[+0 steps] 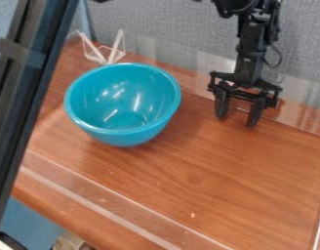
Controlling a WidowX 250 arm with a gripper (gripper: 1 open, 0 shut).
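Observation:
My black gripper [238,107] hangs at the back right, low over the wooden table, its two fingers pointing down and spread apart. I see no object between them. To its left sits a large, empty-looking turquoise bowl [124,96], apart from the gripper.
A white wire-like frame [102,53] stands behind the bowl at the back left. A dark part of my arm fills the left edge. The table [221,186] is bare across the front and right. A grey wall with a clear strip runs along the back.

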